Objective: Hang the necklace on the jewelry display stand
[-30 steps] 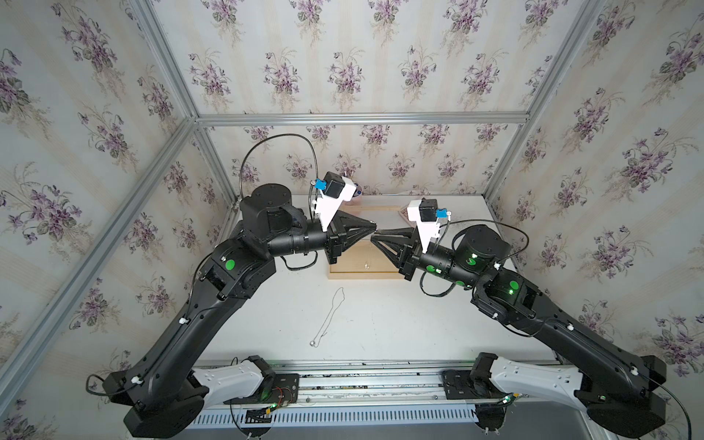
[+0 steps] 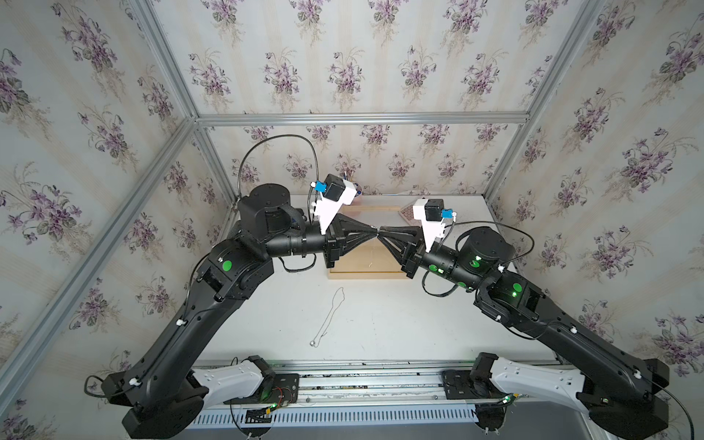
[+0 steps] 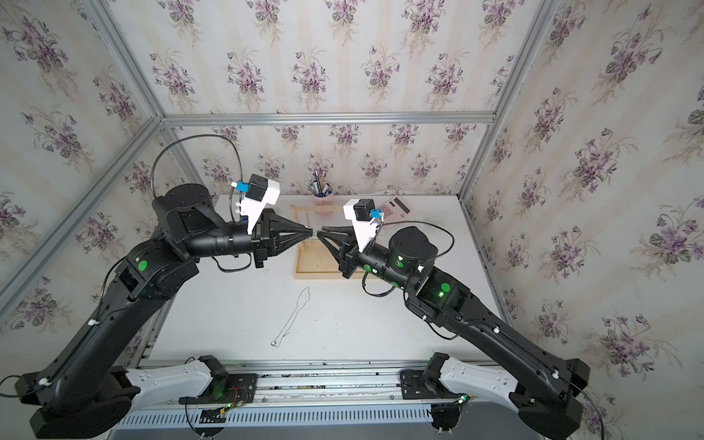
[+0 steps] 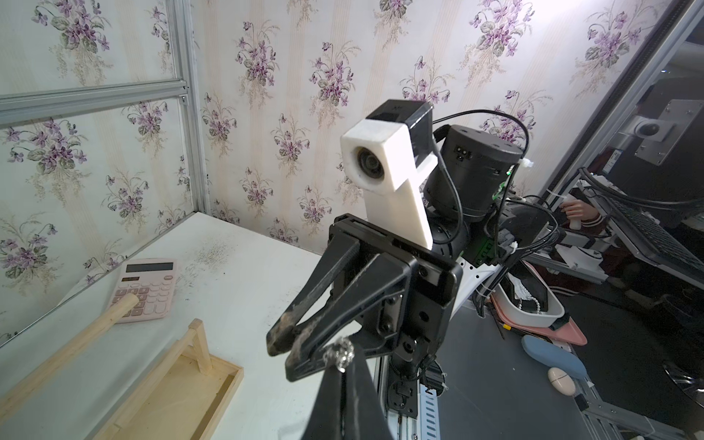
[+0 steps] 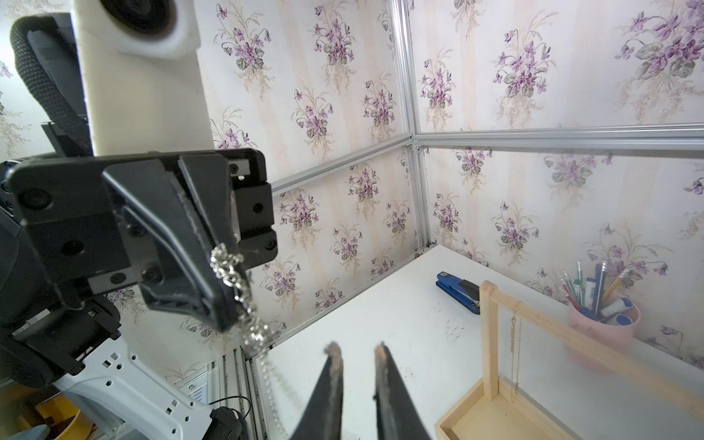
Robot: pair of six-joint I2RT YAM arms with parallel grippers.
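My left gripper [image 2: 370,231] is shut, a silver chain necklace [image 5: 256,330] gathered at its fingertips and dangling. My right gripper faces it at nearly the same height, part open, its fingertips close by; I see nothing clearly between them. The wooden display stand [image 5: 490,337] stands behind and below the grippers, with a thin chain hanging from its bar. A second necklace [image 2: 328,316] lies on the white table at the front.
A pink pen cup [image 5: 601,330] and a blue stapler [image 5: 458,293] sit at the back; a pink calculator [image 4: 143,289] lies at the right back. The table's front is mostly clear.
My right gripper has shifted slightly to the right in the top left view. The left arm has barely moved.
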